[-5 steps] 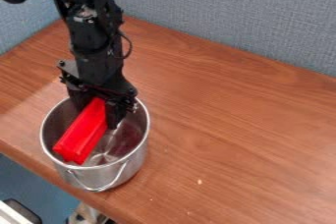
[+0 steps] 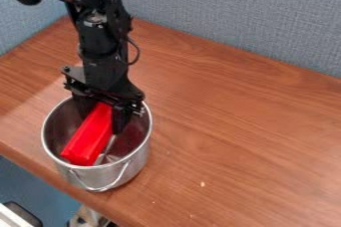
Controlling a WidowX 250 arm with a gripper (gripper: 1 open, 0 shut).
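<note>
My black gripper [image 2: 104, 110] reaches down into a silver metal bucket [image 2: 123, 171] at the left front of the wooden table. It is shut on a red block [image 2: 86, 137], a long bright piece that lies tilted inside the bucket, its upper end under the fingers. The fingertips are mostly hidden by the block and the bucket.
The wooden table [image 2: 240, 141] is clear to the right and behind the bucket. A grey textured wall [image 2: 240, 22] runs along the back. The table's left front edge is close to the bucket, with a blue-grey floor below.
The gripper and the red block have shifted slightly to the right inside the bucket since a second ago.
</note>
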